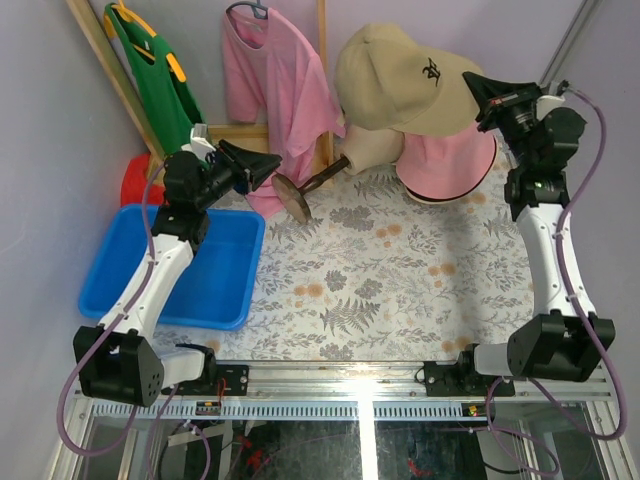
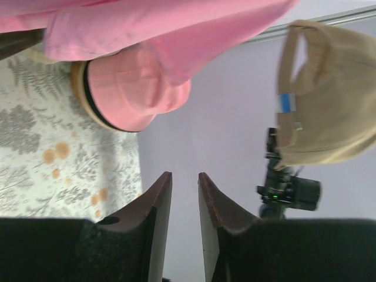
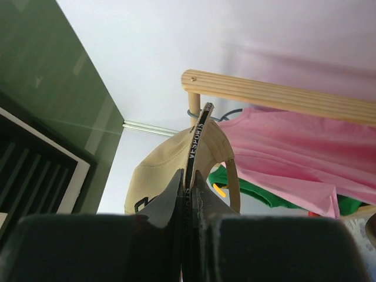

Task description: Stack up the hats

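My right gripper point(image 1: 474, 92) is shut on the brim of a tan cap point(image 1: 385, 75), which hangs in the air; in the right wrist view the brim point(image 3: 198, 141) runs between its fingers. Below the cap, a dark wooden stand point(image 1: 325, 177) lies tipped, its round base toward the left. At its far end shows a beige piece point(image 1: 368, 152), perhaps another hat, partly covered by the cap. A pink hat point(image 1: 445, 168) rests on the table to its right. My left gripper point(image 1: 277, 165) is slightly open, nothing between its fingers, just above the stand's base.
A blue tray point(image 1: 225, 322) occupies the left side. Behind it stands a wooden rack point(image 1: 95, 45) with a green garment point(image 1: 152, 85) and a pink shirt point(image 1: 285, 90). A red item point(image 1: 138, 180) sits by the tray. The patterned table point(image 1: 380, 290) is clear in front.
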